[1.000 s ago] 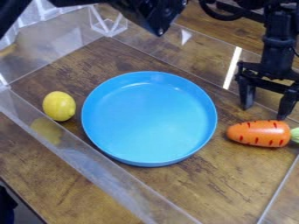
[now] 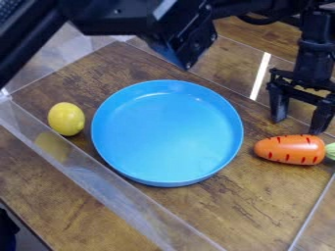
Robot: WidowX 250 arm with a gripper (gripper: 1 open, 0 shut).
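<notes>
An orange toy carrot [image 2: 288, 149] with a pale green top lies at the right, just right of a blue plate [image 2: 167, 132]. My black gripper [image 2: 297, 110] is at the right edge, over the wooden surface just behind the carrot, its fingers spread open with nothing visible between them. A yellow lemon-like object [image 2: 66, 119] lies left of the plate.
Clear plastic walls run along the left and back of the wooden surface [image 2: 170, 216]. A dark arm or cable shape crosses the top of the view. The wood in front of the plate is clear.
The dark shape along the top has shifted and extends lower toward the left. My gripper, the carrot, the plate and the yellow object look unchanged.
</notes>
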